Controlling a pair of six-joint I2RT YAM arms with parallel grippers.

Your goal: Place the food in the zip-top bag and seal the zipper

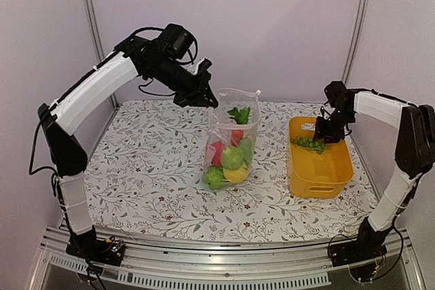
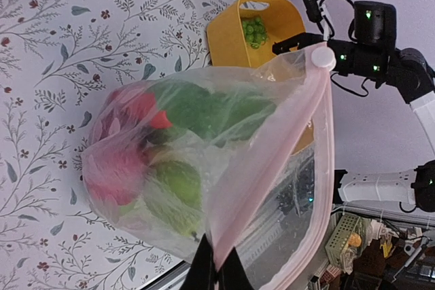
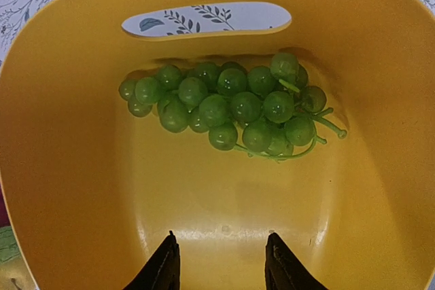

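A clear zip top bag (image 1: 231, 142) hangs upright with its mouth open, holding several red, green and yellow food pieces. My left gripper is shut on the pink-edged rim of the bag at its upper left corner. Green grapes (image 3: 231, 103) lie in one bunch against the wall of the yellow bin (image 3: 224, 202), under its handle slot. Over that bin hovers my right gripper, its fingers (image 3: 163, 263) apart and nothing between them; the grapes lie clear of its fingertips. From above, the right hand hides part of the bin's back right side.
The yellow bin holds only the grapes, and its walls rise around the right fingers. The patterned table (image 1: 149, 168) is bare left of the bag, with a clear strip between bag and bin. A wall stands close behind.
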